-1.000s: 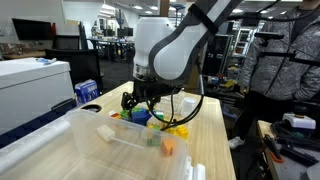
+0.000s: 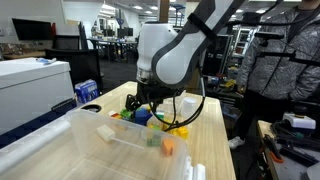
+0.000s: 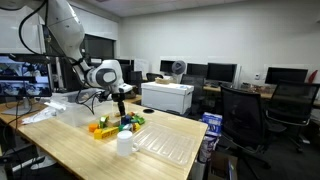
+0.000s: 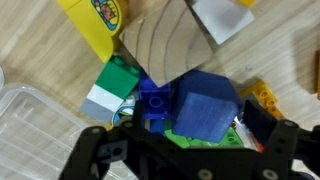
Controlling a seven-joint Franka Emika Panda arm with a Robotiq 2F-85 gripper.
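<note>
My gripper is open over a pile of toy blocks, its two dark fingers spread apart in the wrist view. Between and just beyond the fingertips lies a dark blue block (image 4: 205, 104), with green pieces partly showing beneath it. A smaller blue brick (image 4: 154, 99) and a green and white block (image 4: 112, 88) sit to its left. Above these is a wooden block (image 4: 166, 42). Exterior view 2 shows the gripper (image 3: 121, 103) low over the pile; whether it touches any piece cannot be told.
A clear plastic bin (image 2: 105, 148) stands in front of the pile in exterior view 1. A white mug (image 3: 125, 143) and a light tray (image 3: 170, 145) share the table in exterior view 2. Yellow pieces (image 4: 91, 24) lie around the blocks.
The arm has shifted slightly to the right in exterior view 1. The bin and the surrounding blocks look unmoved.
</note>
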